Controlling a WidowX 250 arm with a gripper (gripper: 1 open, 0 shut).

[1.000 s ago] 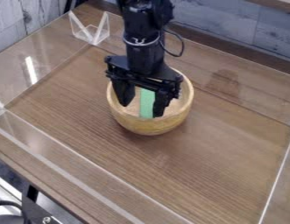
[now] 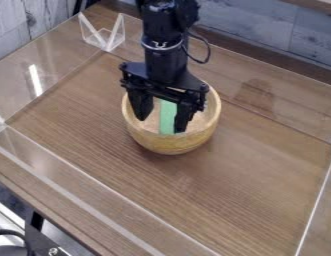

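A black arm reaches down from the back centre to a round beige bowl (image 2: 169, 141) in the middle of the wooden table. Its gripper (image 2: 168, 108) hangs inside or just over the bowl, with one dark finger on either side of a pale green object (image 2: 167, 121) that lies in the bowl. The fingers look apart; whether they touch the object cannot be told from this view.
Clear plastic pieces stand at the upper left and along the left edge of the table. Bare wood (image 2: 235, 190) surrounds the bowl on the front and right. A pale wall runs behind the table.
The gripper has shifted very slightly over the bowl. The bowl and green object look unmoved.
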